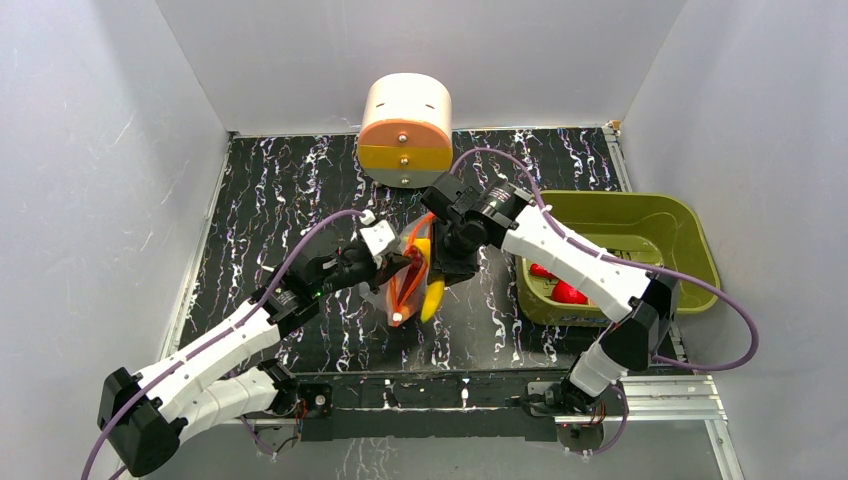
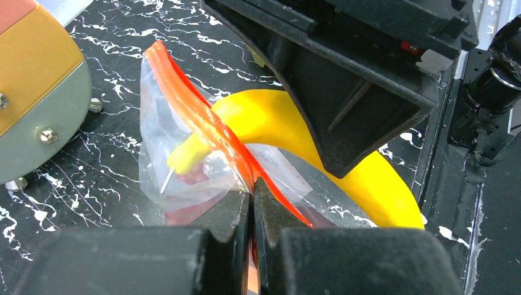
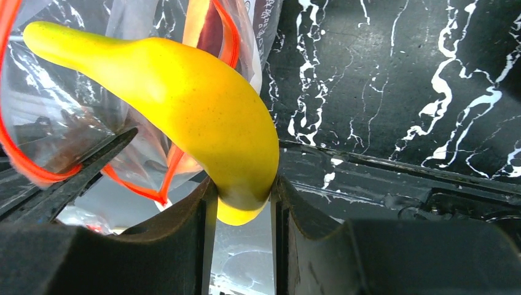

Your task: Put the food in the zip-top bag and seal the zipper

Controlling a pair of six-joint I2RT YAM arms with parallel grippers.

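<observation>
The clear zip top bag [image 1: 370,290] with orange zipper edges [image 2: 184,101] stands near the table's middle, its mouth spread. My left gripper is shut on one zipper edge. A yellow banana [image 3: 190,104] lies between the fingers of my right gripper, which touch it on both sides around its middle. The banana's far tip [image 2: 187,153] shows behind the orange edge, at the bag's mouth; its thicker end sticks out. Something dark red [image 1: 413,262] is inside the bag.
A green bin [image 1: 690,240] at the right holds red items [image 1: 568,293]. A rounded drawer box [image 1: 405,120] stands at the back. Marble-patterned table is free on the left and just in front of the bin.
</observation>
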